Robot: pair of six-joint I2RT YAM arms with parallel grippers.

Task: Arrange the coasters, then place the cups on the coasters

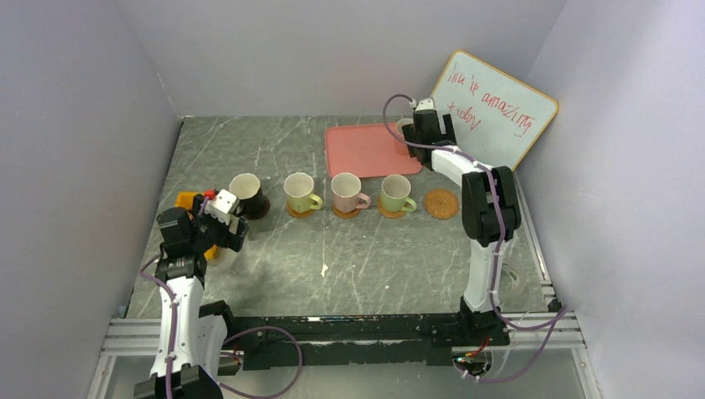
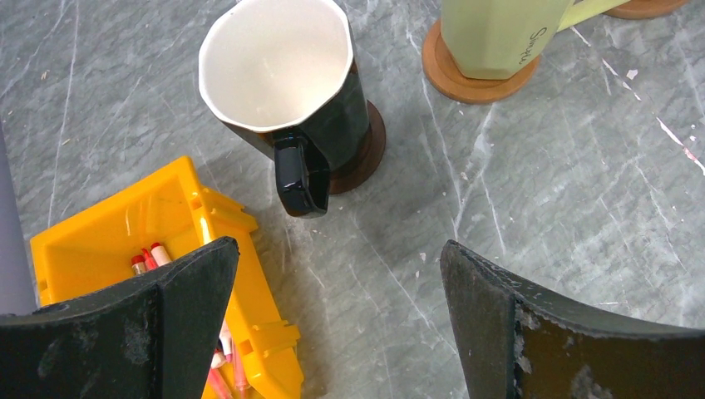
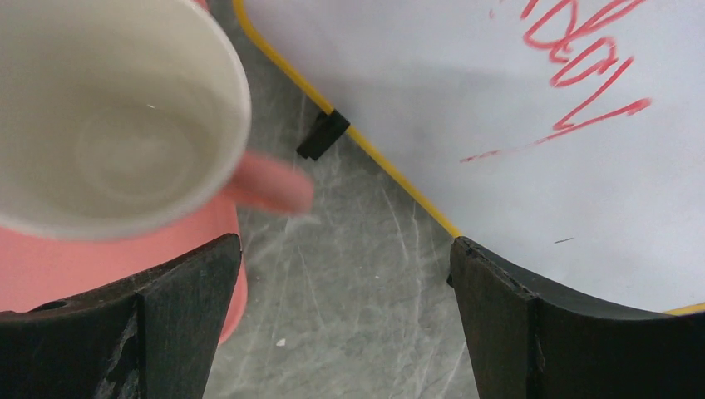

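Observation:
A pink cup (image 1: 401,133) stands at the right end of the pink tray, partly covered by my right gripper (image 1: 429,133). In the right wrist view, that cup (image 3: 137,125) fills the upper left, its handle (image 3: 270,183) pointing right. My right gripper stands open, with mostly bare tabletop showing between its fingers; the cup's body is off to the left of that gap. An empty woven coaster (image 1: 441,203) lies at the right end of the row of cups. My left gripper (image 1: 220,219) is open and empty, near the black cup (image 2: 278,75).
Black, green, pink (image 1: 346,192) and green cups stand on coasters in a row. A whiteboard (image 1: 496,108) leans at the back right, close to my right gripper. An orange box (image 2: 108,224) of pens lies under my left gripper. The front tabletop is mostly clear.

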